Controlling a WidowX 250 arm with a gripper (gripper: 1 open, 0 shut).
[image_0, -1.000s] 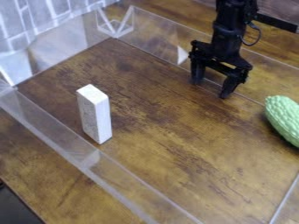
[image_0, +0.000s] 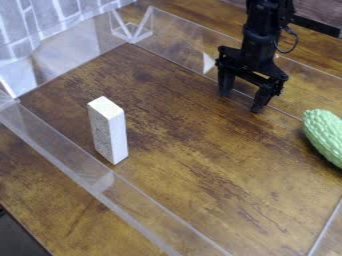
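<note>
My black gripper (image_0: 250, 80) stands low at the upper right of the wooden tray floor, near the clear back wall. Its fingers point down, spread apart, with nothing visible between them. A white upright block (image_0: 107, 130) stands at the left. A bumpy pale green object (image_0: 323, 137) lies at the right edge, partly out of view, to the lower right of my gripper.
Clear plastic walls (image_0: 80, 182) border the wooden floor (image_0: 187, 170). The middle of the floor is free. A patterned light cloth or panel (image_0: 47, 30) is at the back left.
</note>
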